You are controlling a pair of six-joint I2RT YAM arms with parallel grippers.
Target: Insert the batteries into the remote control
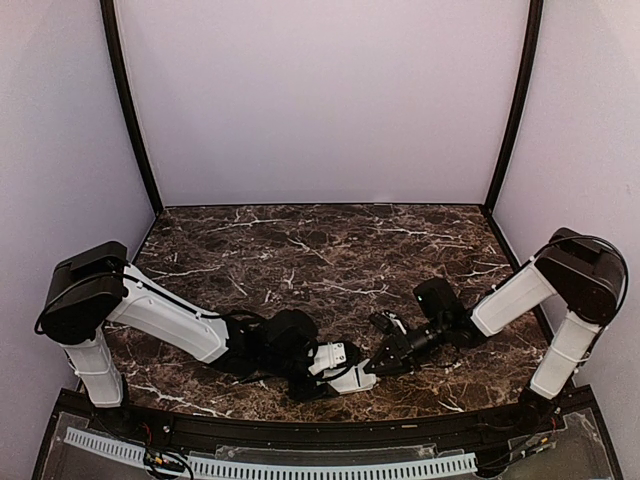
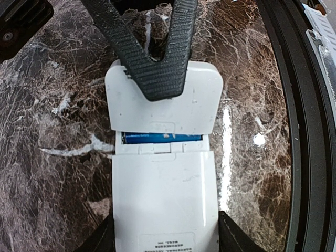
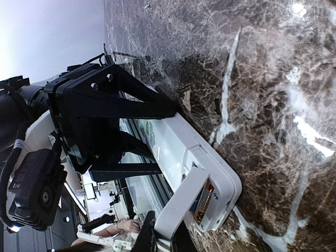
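Note:
The white remote control (image 2: 165, 194) lies back side up on the table, between the fingers of my left gripper, which is part open and still moving. The white battery cover sits over the far end, tilted up off the body in the right wrist view. My right gripper is shut on this cover, its black fingertips together at the cover's edge. Through the narrow gap beneath, a blue battery (image 2: 163, 138) shows in the compartment. From the right, a battery (image 3: 203, 202) shows inside too. How many lie there is hidden.
Dark marble tabletop (image 1: 300, 250) is bare behind both arms. The table's dark front edge (image 1: 300, 425) runs close to the remote, with a white slotted rail (image 1: 330, 470) beyond it.

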